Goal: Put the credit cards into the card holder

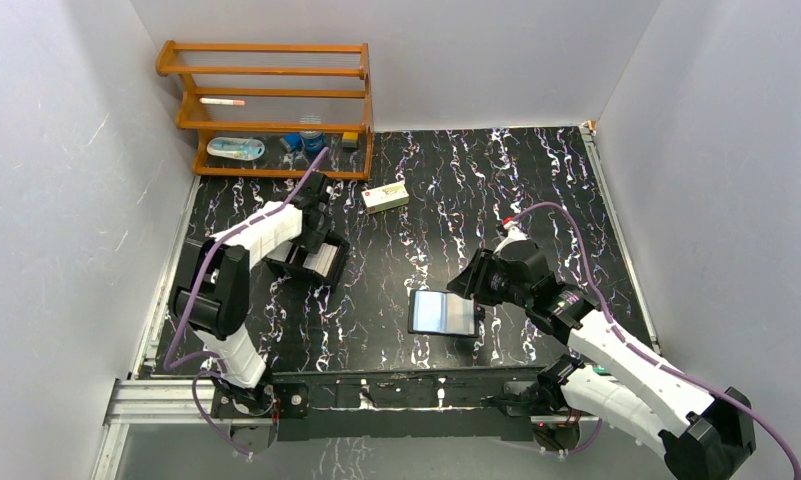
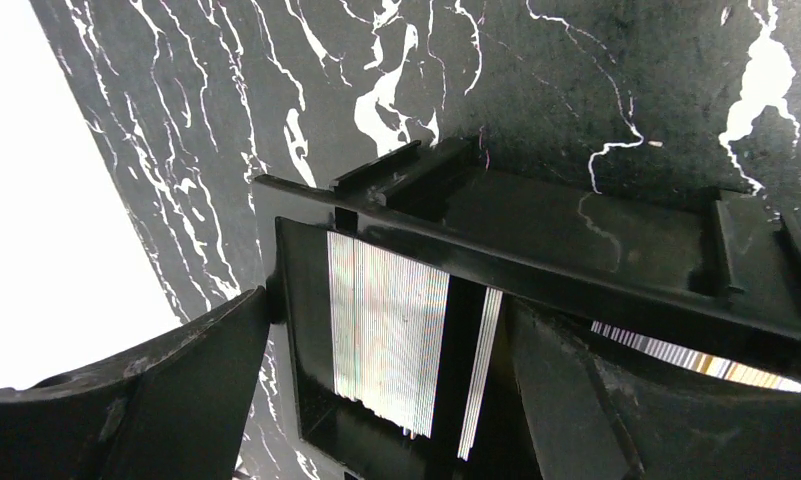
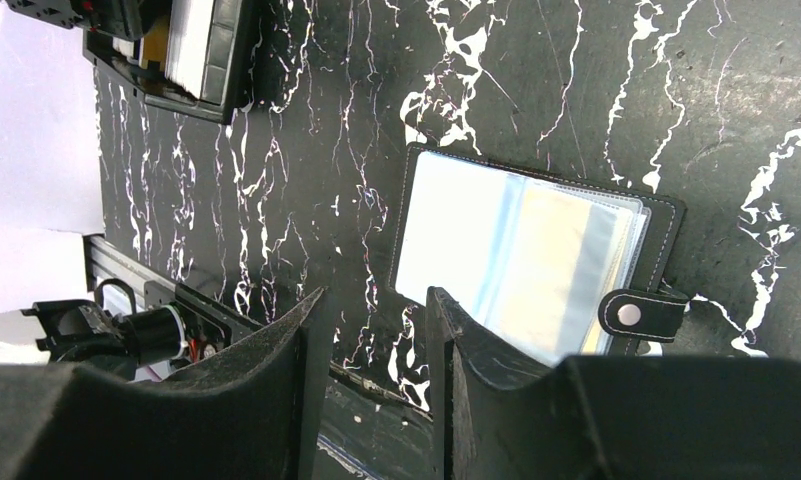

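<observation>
Upright cards [image 2: 388, 335] stand packed in one compartment of a black box [image 2: 536, 275], with a thin separate few beside them. Over that compartment my left gripper is open, one fingertip at the box's outer wall and the other past the separate cards. Whether either finger touches a card I cannot tell. Near the table's front, the open card holder [image 1: 444, 313] lies flat, its clear sleeves and snap strap [image 3: 644, 315] showing in the right wrist view. My right gripper hovers open above the holder's right side, empty.
A second row of cards [image 2: 701, 358] fills the box's other compartment. Behind the left arm stands a wooden rack [image 1: 266, 172] with small items. A small pale box [image 1: 385, 197] sits right of it. The table's middle and back right are clear.
</observation>
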